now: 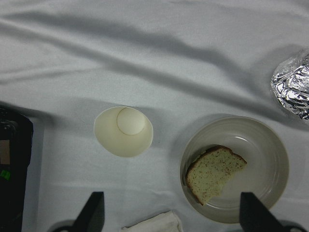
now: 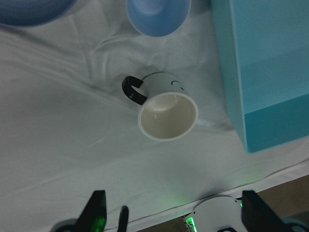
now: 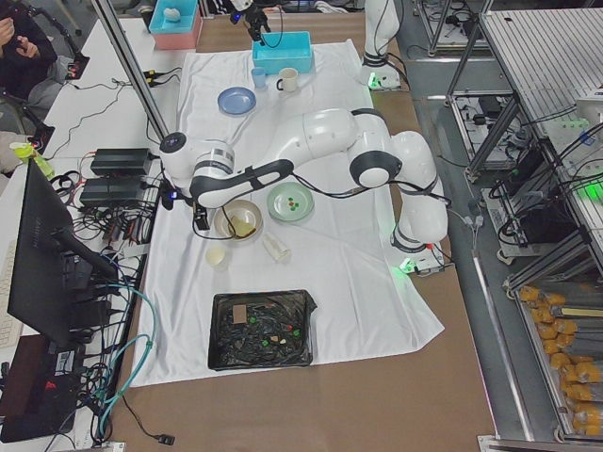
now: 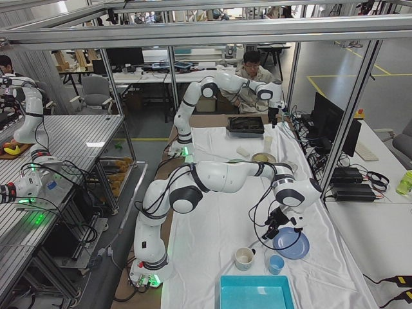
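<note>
In the left wrist view, my open left gripper hangs above a beige bowl [image 1: 251, 174] holding a bread slice [image 1: 215, 171], a pale upright cup [image 1: 123, 137] and a crumpled foil object [image 1: 292, 84]. Nothing shows between its fingers. In the right wrist view, my open right gripper is above the cloth, near a white mug [image 2: 166, 116] with a black handle, a blue cup [image 2: 157, 17] and a light-blue bin [image 2: 229, 82]. Its fingers are empty.
A green plate [image 3: 290, 212] with small bits on it, a lying pale object [image 3: 276, 248] and a black tray [image 3: 221, 334] share the white cloth. A blue plate [image 4: 297, 248] lies by the cups. Monitors and cables line one side.
</note>
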